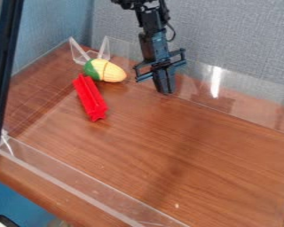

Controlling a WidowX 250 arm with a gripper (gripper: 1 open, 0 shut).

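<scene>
My gripper (163, 82) hangs at the back centre of the wooden tray, fingertips low near the back wall, shut with nothing visible between its fingers. Left of it lies a yellow corn toy (107, 72) with a green husk, apart from the gripper. In front of the corn is a red elongated object (90, 98), lying lengthwise toward the viewer. A clear wire-like or plastic item (81, 50) stands behind the corn in the back left corner; what it is I cannot tell.
The wooden floor (198, 160) is bare across the centre, front and right. Low transparent walls border it, with grey padded panels behind and a blue one at the left. A dark part of my own arm runs along the left edge of the view.
</scene>
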